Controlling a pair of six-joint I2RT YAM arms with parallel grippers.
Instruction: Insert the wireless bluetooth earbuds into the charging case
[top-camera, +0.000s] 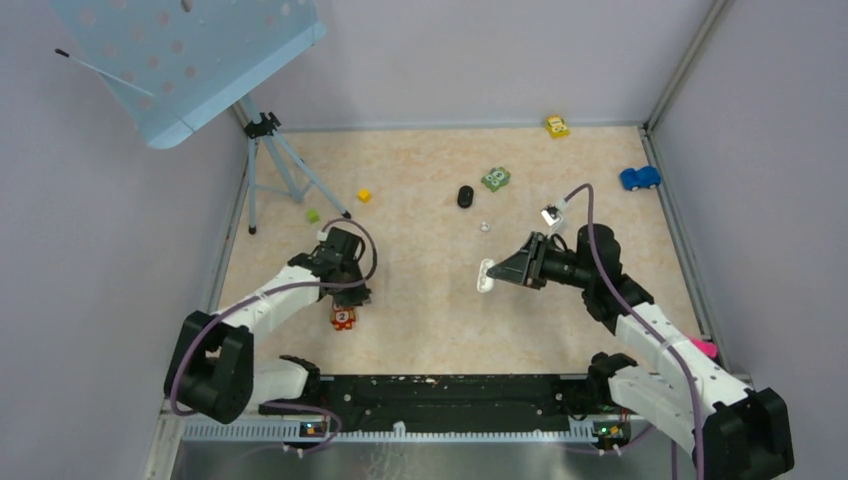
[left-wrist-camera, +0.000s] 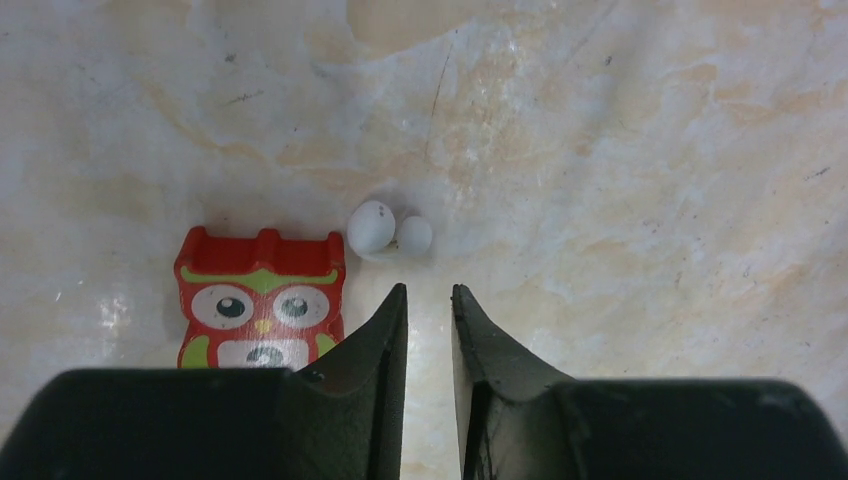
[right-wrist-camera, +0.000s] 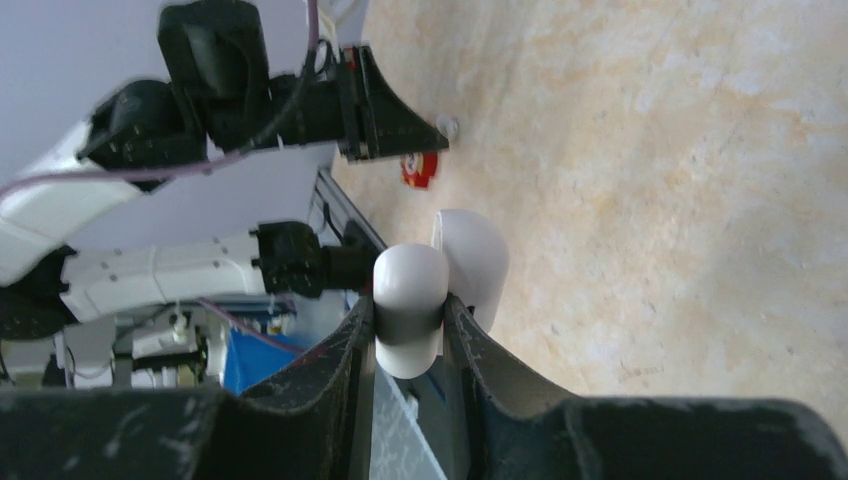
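A white charging case (top-camera: 485, 277) hangs above the middle of the table, my right gripper shut on it. Its two rounded white parts stand opened out from each other in the right wrist view; the inside faces are turned away there. One white earbud (left-wrist-camera: 372, 229) lies beside the red owl block in the left wrist view. Just short of that earbud, my left gripper is part open and has nothing between its fingers. In the top view this arm hides the earbud. Another small white earbud (top-camera: 485, 227) rests on the table beyond the case.
The red owl block (left-wrist-camera: 262, 300) stands close on the earbud's left. A black mouse-like object (top-camera: 465, 196), a green owl block (top-camera: 496, 178) and a yellow toy (top-camera: 557, 126) lie farther back, with a blue toy car (top-camera: 640, 178) at right. The table centre is mostly clear.
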